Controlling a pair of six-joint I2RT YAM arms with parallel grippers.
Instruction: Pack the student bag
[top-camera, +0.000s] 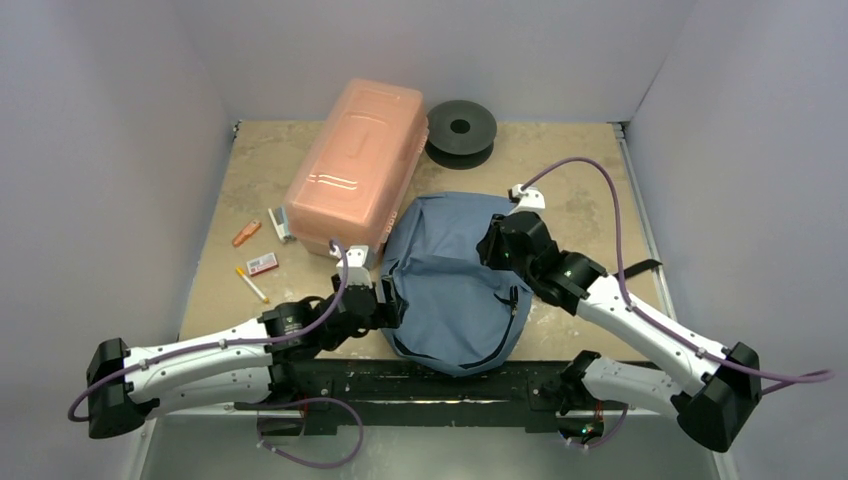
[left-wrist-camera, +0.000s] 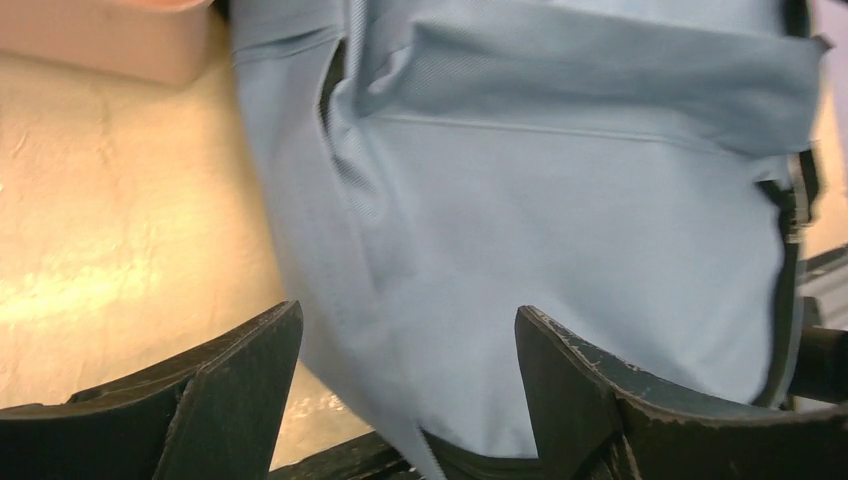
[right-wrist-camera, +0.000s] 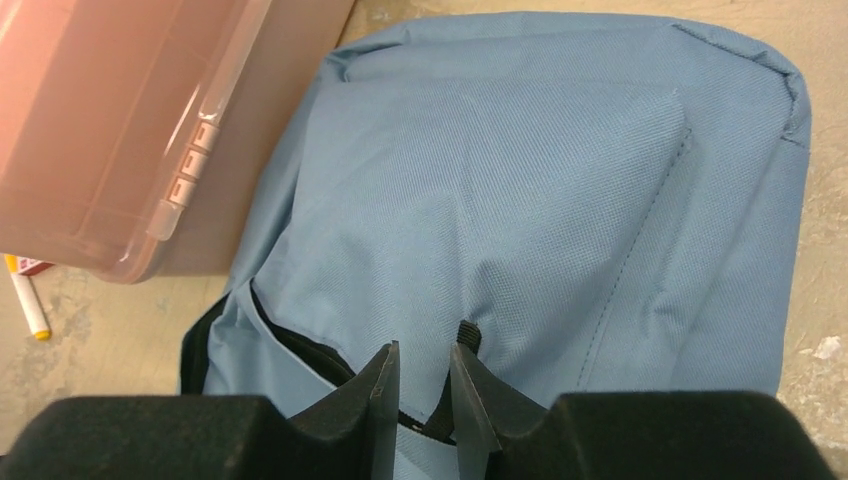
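Observation:
The blue fabric bag (top-camera: 450, 320) lies flat with dark zip lines, seen also in the left wrist view (left-wrist-camera: 580, 230) and right wrist view (right-wrist-camera: 530, 180). My left gripper (top-camera: 382, 300) hangs open over the bag's left edge, nothing between its fingers. My right gripper (top-camera: 490, 245) is above the bag's upper right, open with a narrow gap. A yellow-white marker (top-camera: 251, 284), a red-white small box (top-camera: 262, 263), an orange item (top-camera: 247, 232) and white-and-blue items (top-camera: 280, 225) lie at the left.
A large translucent pink case (top-camera: 355, 160) stands upper left of the bag, beside a dark spool (top-camera: 461, 135) at the back. Table surface is free right of the bag (top-camera: 590, 190).

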